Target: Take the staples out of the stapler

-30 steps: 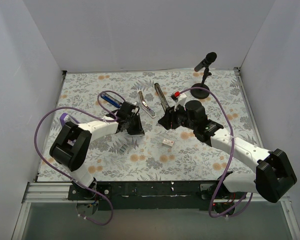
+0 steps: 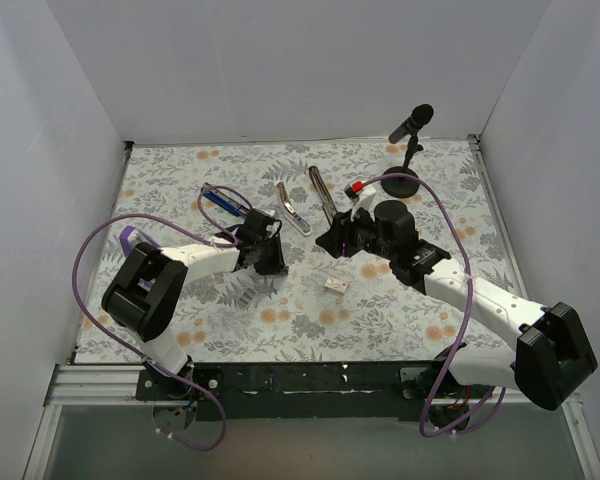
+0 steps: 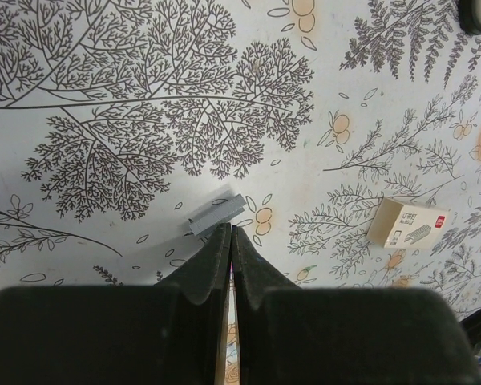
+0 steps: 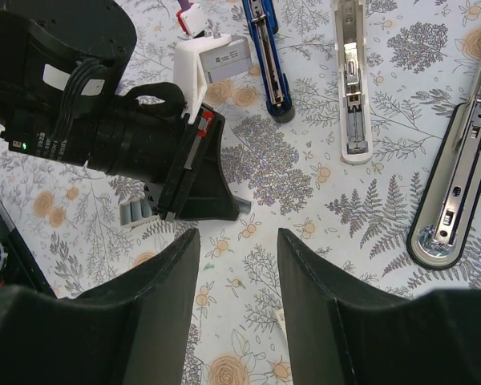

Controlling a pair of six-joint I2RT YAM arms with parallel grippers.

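Observation:
In the left wrist view a short grey staple strip (image 3: 216, 215) lies on the patterned mat just beyond the tips of my left gripper, which is shut with its fingertips at the strip's near side; whether anything is pinched is not visible. My right gripper is open above the mat. Open staplers lie at the back: a blue one (image 4: 264, 56), a white one (image 4: 355, 120) and a larger dark-based one (image 4: 445, 224). A small staple box (image 3: 405, 224) sits to the right of the strip.
More grey staple pieces (image 2: 247, 297) lie nearer the front left. A purple object (image 2: 130, 240) is at the far left, partly behind the left arm. A black stand (image 2: 400, 184) occupies the back right. The front middle of the mat is mostly clear.
The left arm has shifted very slightly toward the front of the table. The right arm has moved slightly, its rear part a little toward the front.

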